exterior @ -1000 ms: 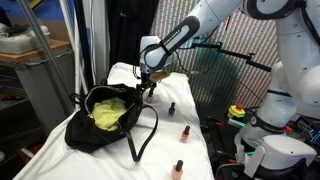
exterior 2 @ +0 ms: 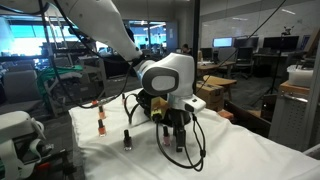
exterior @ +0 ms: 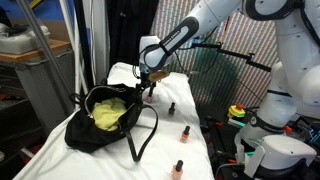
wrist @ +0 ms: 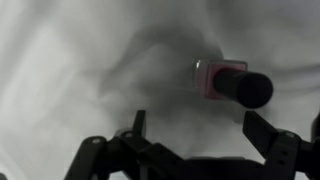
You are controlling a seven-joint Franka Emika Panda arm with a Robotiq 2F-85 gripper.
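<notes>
In the wrist view a small bottle with a pinkish body and a black cap [wrist: 243,86] stands ahead of my gripper, toward its right finger. My fingers are open, and the bottle is not gripped. The same bottle shows as a pink spot [exterior: 149,98] below the gripper in exterior view 1. Exterior view 2 has it as a pinkish bottle [exterior 2: 167,138] beside the gripper [exterior 2: 178,152]. A black bag [exterior: 98,118] with yellow-green cloth [exterior: 110,113] inside lies open to the left of the arm.
Other small bottles stand on the white table: a dark one [exterior: 172,109], an orange one with a black cap [exterior: 185,134], and another [exterior: 177,170] near the front. The bag's strap [exterior: 137,150] loops onto the table. Bare white cloth [exterior: 100,165] lies at the front.
</notes>
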